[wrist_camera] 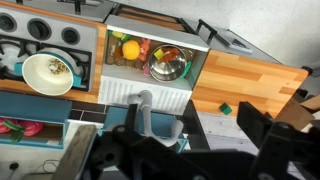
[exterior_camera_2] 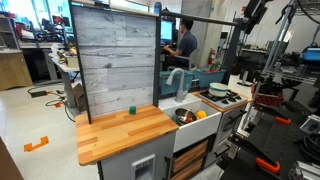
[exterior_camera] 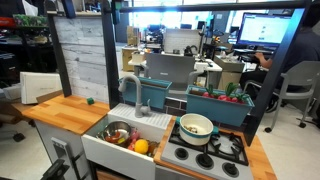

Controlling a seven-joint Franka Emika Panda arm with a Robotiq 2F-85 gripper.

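Observation:
My gripper is open high above the kitchen set, its dark fingers wide apart in the wrist view with nothing held. Far below them, the grey faucet (wrist_camera: 147, 108) shows in the gap. A small green block (wrist_camera: 225, 108) lies on the wooden counter (exterior_camera: 62, 113). In the white sink (exterior_camera: 118, 157) sit a metal bowl (wrist_camera: 167, 66), an orange fruit (wrist_camera: 131, 49) and other small items. On the stove (exterior_camera: 215, 158) stands a cream pot (wrist_camera: 47, 72).
A blue basket with red and green produce (exterior_camera: 218, 105) hangs behind the stove. The white plank wall (exterior_camera_2: 122, 68) and dark frame posts edge the counter. Most of the wooden counter is bare.

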